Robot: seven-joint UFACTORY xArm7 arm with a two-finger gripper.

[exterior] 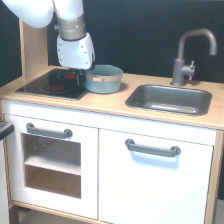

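A blue-grey pot (107, 86) stands on the wooden counter, partly over the right edge of the black stovetop (52, 86). From the upper left my white arm reaches down, and my gripper (82, 76) is low over the stovetop at the pot's left side. Its dark fingers blend into the black surface, so whether they are open or shut does not show. Whether they touch the pot is too small to tell. I cannot see the whole inside of the pot.
A metal sink (170, 99) with a tall grey faucet (182, 62) is set in the counter at right. Bare counter (128, 87) lies between pot and sink. Below are an oven-like compartment (52, 165) and a white cabinet door (150, 180).
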